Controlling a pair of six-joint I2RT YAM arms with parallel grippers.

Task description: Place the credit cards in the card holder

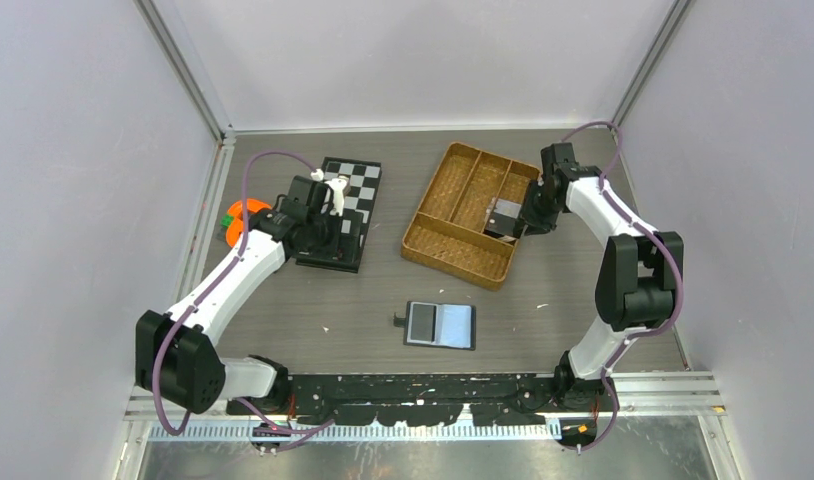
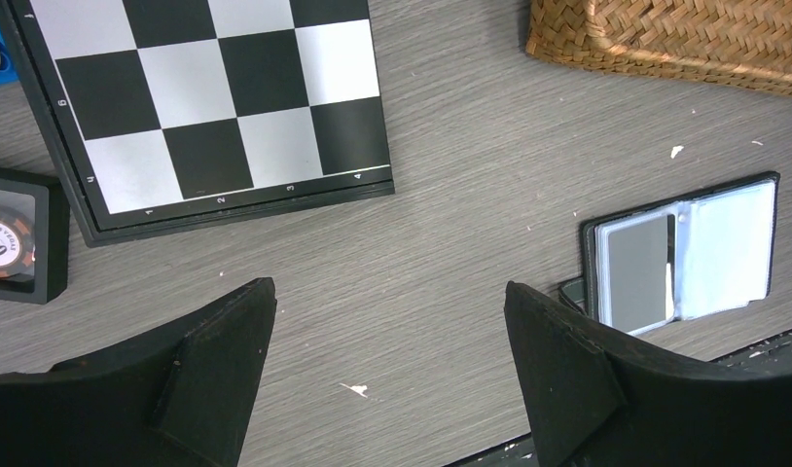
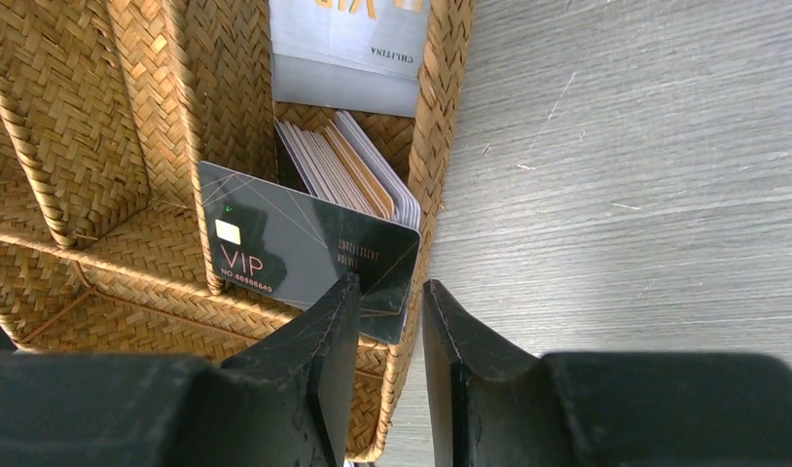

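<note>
A black VIP card [image 3: 290, 243] leans across the end of a basket compartment, in front of a tightly packed row of cards [image 3: 339, 170] standing on edge. Close over its right end is my right gripper, partly open. One fingertip overlaps the card's face in the right wrist view, the other appears just outside the basket wall; whether they touch anything I cannot tell. The card holder [image 1: 440, 325] lies spread open near the front of the table, a grey card in its left side. Above bare table, my left gripper is wide open and empty.
The woven basket [image 1: 458, 262] has several compartments with raised walls. A pale card or box [image 3: 348, 58] lies farther along the same compartment. A chessboard [image 2: 246, 97] is below the left arm. Table between basket and card holder is clear.
</note>
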